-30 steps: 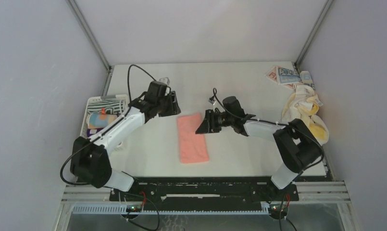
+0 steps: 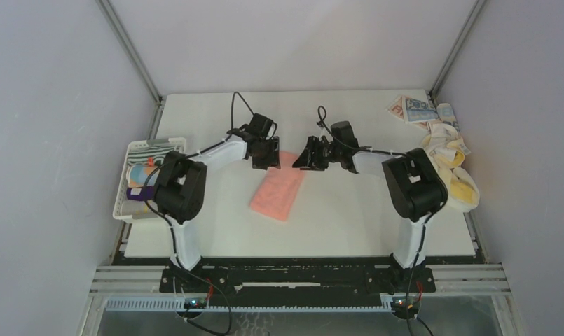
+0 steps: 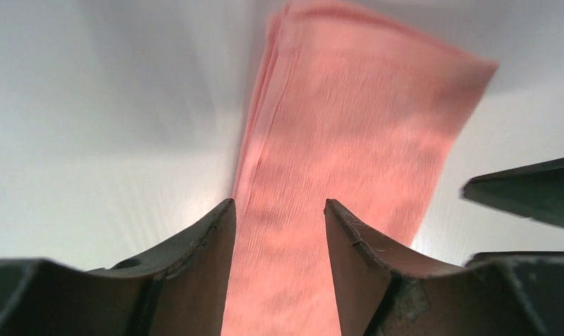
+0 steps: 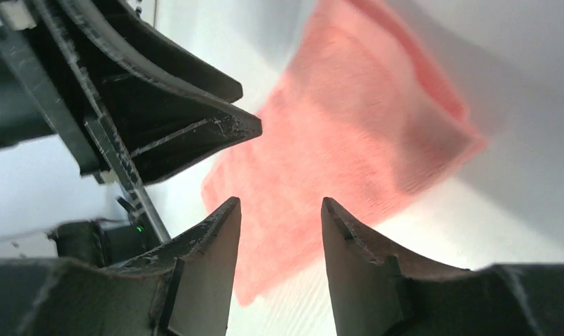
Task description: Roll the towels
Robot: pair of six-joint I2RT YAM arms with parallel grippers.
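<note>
The pink folded towel (image 2: 277, 196) lies flat and slanted near the table's middle, its far end leaning right. Above its far left part is my left gripper (image 2: 273, 166), its fingers parted. In the left wrist view the towel (image 3: 349, 119) stretches beneath the left gripper, with nothing gripped between the fingertips. My right gripper (image 2: 297, 165) is at the towel's far right side, fingers apart. The right wrist view shows the towel (image 4: 349, 133) ahead of and below the right gripper, nothing visibly pinched, with the left gripper's dark fingers (image 4: 202, 133) over it.
A white basket (image 2: 119, 199) with several rolled towels stands at the left. Yellow-and-white towels (image 2: 447, 157) are heaped at the right, with printed cloths (image 2: 413, 109) behind them. The table in front of and behind the pink towel is clear.
The left arm came in from the left to the towel's far end. The towel has shifted away from the front edge and turned from straight to slanted. Both grippers have since moved farther back.
</note>
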